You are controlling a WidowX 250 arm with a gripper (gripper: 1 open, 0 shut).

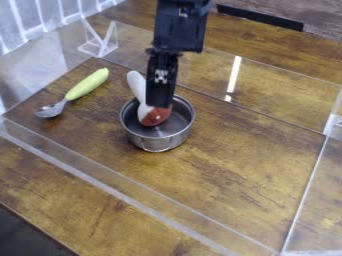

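A steel pot (pixel 158 138) stands on the wooden table, and in it rests a utensil with a white handle (pixel 135 84) and a red head (pixel 155 116). My black gripper (pixel 158 98) reaches down from the top of the view to just over the pot, beside the white handle. It looks shut, with nothing visible between its fingers; its tips partly hide the pot's inside.
To the left lies a metal spoon with a pale green handle (pixel 54 107). A small clear stand (pixel 99 40) is at the back left. The right half of the table (pixel 254 170) is bare, within clear walls.
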